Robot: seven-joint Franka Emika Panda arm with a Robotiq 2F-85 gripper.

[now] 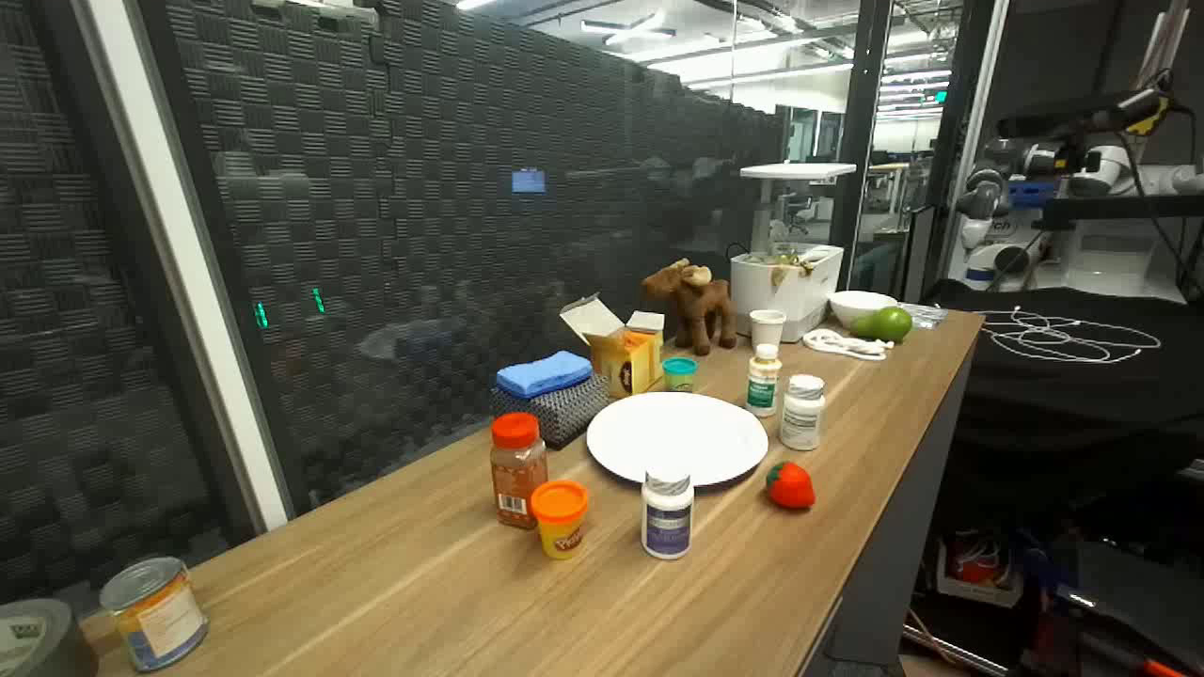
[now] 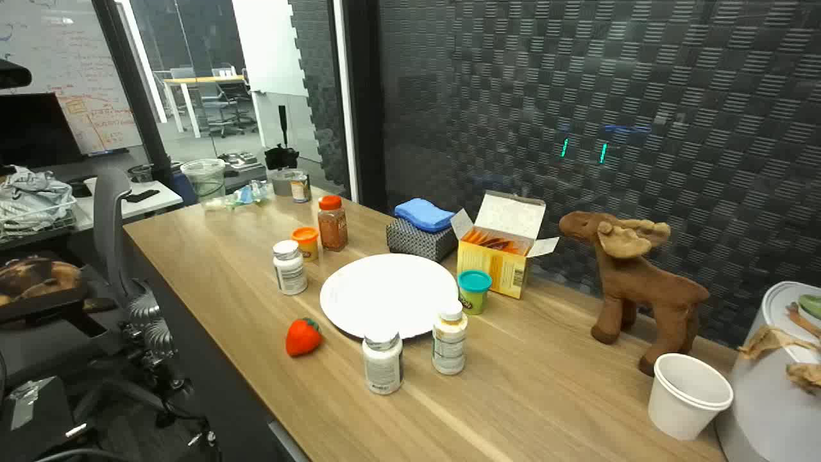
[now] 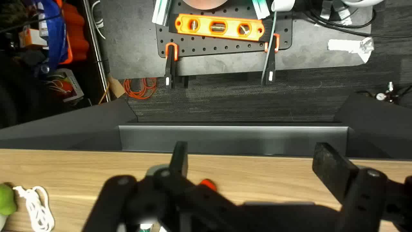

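In the wrist view my gripper stands open over the table's edge, its two black fingers wide apart and nothing held between them. Neither exterior view shows the gripper. A white plate (image 1: pixel 677 438) lies empty in the middle of the wooden table. Near it sits a red strawberry (image 1: pixel 790 485), its tip just showing below the gripper in the wrist view. White pill bottles stand round the plate: one with a purple label (image 1: pixel 667 519), a plain white one (image 1: pixel 802 416) and a green-labelled one (image 1: pixel 763 384). An orange-lidded tub (image 1: pixel 560 521) stands beside a red-capped spice jar (image 1: pixel 518 474).
Along the wall are a blue cloth (image 2: pixel 424 215) on a dark box, an open yellow box (image 2: pixel 492 265), a teal-lidded tub (image 2: pixel 474 292) and a moose toy (image 2: pixel 632 285). A paper cup stands near the planter. The table's left front in exterior view 1 holds a can and a roll of tape.
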